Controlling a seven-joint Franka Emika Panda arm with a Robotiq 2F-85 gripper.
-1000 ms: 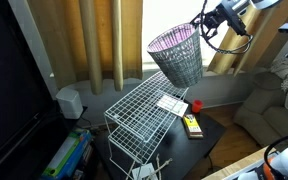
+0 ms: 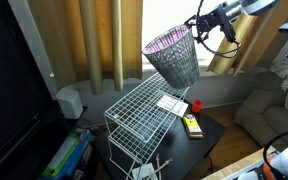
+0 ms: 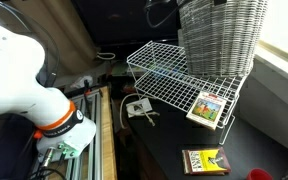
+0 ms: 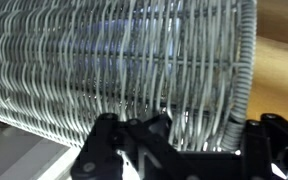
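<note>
A tall grey woven basket [image 2: 181, 66] with a pinkish lining hangs in the air, tilted, above the right part of a white wire rack [image 2: 139, 115]. At its upper right rim is my gripper [image 2: 195, 22], shut on the basket. From the wrist, the grey weave [image 4: 94, 70] fills most of the view, and the dark gripper meets the basket's rim; the exact contact of the fingers is hard to make out. The second exterior view shows only the lower part of the basket [image 3: 219, 42], in front of the rack's back; the gripper is out of that frame.
On the rack lies a colourful card or booklet [image 3: 206, 109]. A yellow and red box [image 3: 205, 161] and a red cup [image 2: 196, 105] are on the dark tabletop [image 3: 164, 145]. A white outlet-like piece [image 3: 139, 106] with cords sits near the rack's front. Curtains [image 2: 102, 35] hang behind.
The basket and the gripper have shifted very slightly left and down in the first exterior view. The basket stays held, and the things on the table have not moved.
</note>
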